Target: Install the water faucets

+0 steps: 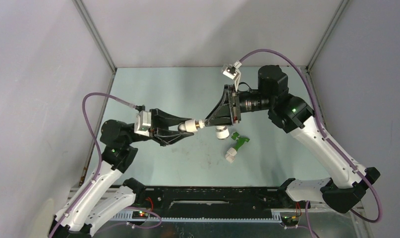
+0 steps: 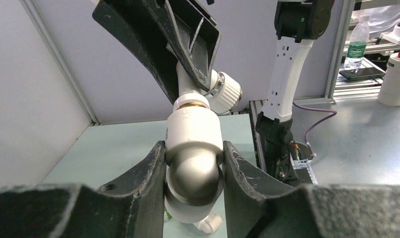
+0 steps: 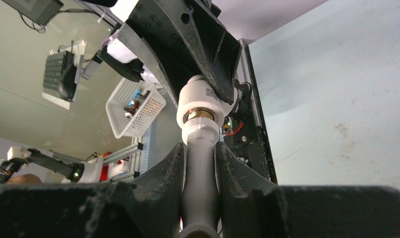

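My left gripper is shut on a white pipe fitting (image 2: 194,131) with a rounded end. The white faucet (image 2: 185,82) meets the fitting's mouth, and a band of brass thread (image 3: 200,114) shows between them. Around the faucet's grey-looking body (image 3: 201,171) stand the fingers of my right gripper, slightly open, with narrow gaps beside the body. The faucet's ribbed white knob (image 1: 222,132) sticks out below the right gripper in the top view. Both parts are held above the table, end to end.
A green-handled piece with a white end (image 1: 231,154) lies on the pale table (image 1: 188,163), right of centre. Most of the table around it is bare. Walls stand at the left, back and right.
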